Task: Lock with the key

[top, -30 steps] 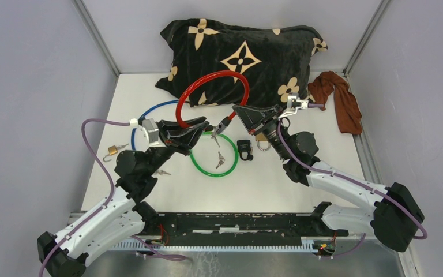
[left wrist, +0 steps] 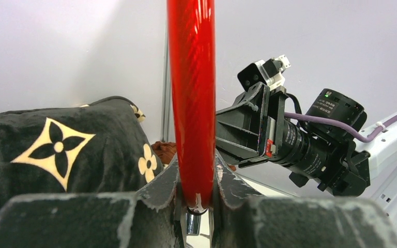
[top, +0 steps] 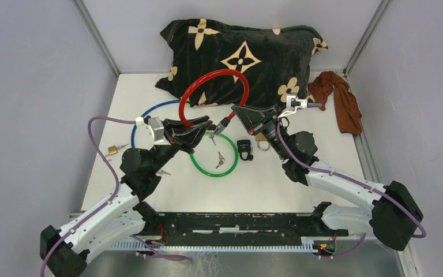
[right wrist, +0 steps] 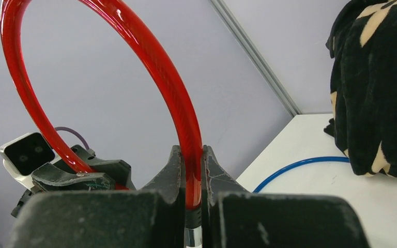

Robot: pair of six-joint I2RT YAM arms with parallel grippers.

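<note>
A red cable lock (top: 213, 74) is held aloft in a loop by both grippers. My left gripper (top: 199, 128) is shut on one side of it; in the left wrist view the red tube (left wrist: 191, 103) rises from between the fingers. My right gripper is shut on the other side, just above a dark and silver metal end. In the top view the lock's metal ends (top: 222, 127) are between the grippers, with a key hanging below; whether they are joined I cannot tell.
On the white table (top: 179, 193) lie a green cable (top: 213, 175), a blue cable (top: 151, 109), loose keys (top: 220, 159), a black padlock (top: 244, 147) and brass padlocks (top: 113, 150). A black pillow (top: 242, 46) and brown cloth (top: 346, 109) are at the back.
My left gripper and arm have shifted slightly to the right and up in the top view, with the red cable still held. The right arm looks unmoved.
</note>
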